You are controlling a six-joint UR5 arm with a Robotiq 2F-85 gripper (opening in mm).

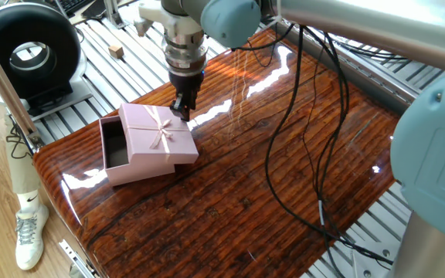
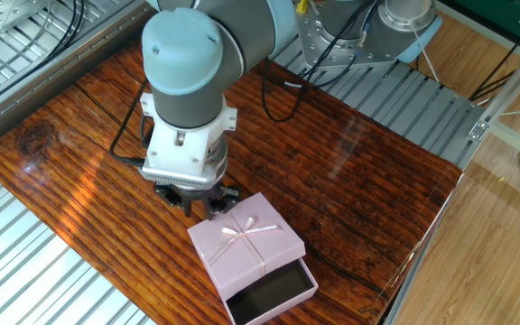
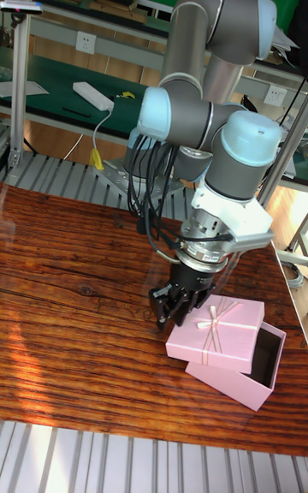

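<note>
A pink gift box stands on the wooden table. Its pink lid, tied with a pale ribbon bow, lies shifted across the top, so one end of the dark interior shows. Beside the lid's edge opposite that opening is my gripper, pointing down. Its black fingertips look spread apart, and nothing shows between them. Whether a finger touches the lid is hard to make out.
Black cables hang from the arm over the table. Most of the glossy tabletop is bare. The box sits fairly near a table edge, and a slatted metal frame borders the table.
</note>
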